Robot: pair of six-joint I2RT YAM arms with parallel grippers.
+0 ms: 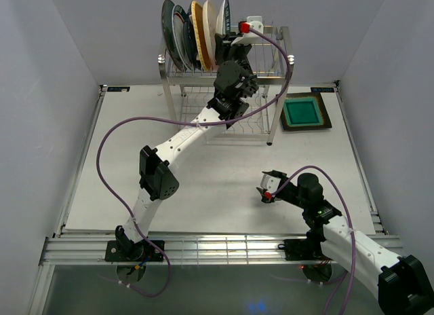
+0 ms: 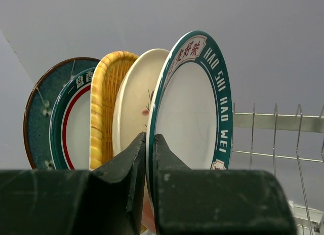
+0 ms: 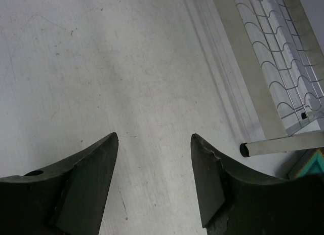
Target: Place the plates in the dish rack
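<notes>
My left gripper is at the top tier of the dish rack (image 1: 285,40), its fingers either side of the rim of a white plate with green lettered border (image 2: 192,108). Whether they grip it is unclear. That plate stands upright at the right end of a row: cream plate (image 2: 134,93), yellow woven plate (image 2: 104,113), green-rimmed plate (image 2: 76,128), dark teal plate (image 2: 43,118). My right gripper is low over the bare table at the front right, open with nothing between its fingers.
A green square tray on a dark one (image 1: 303,111) lies right of the rack. The table (image 1: 122,179) is otherwise clear. The top tier's right part shows empty wire slots (image 2: 276,144). A purple cable runs along each arm.
</notes>
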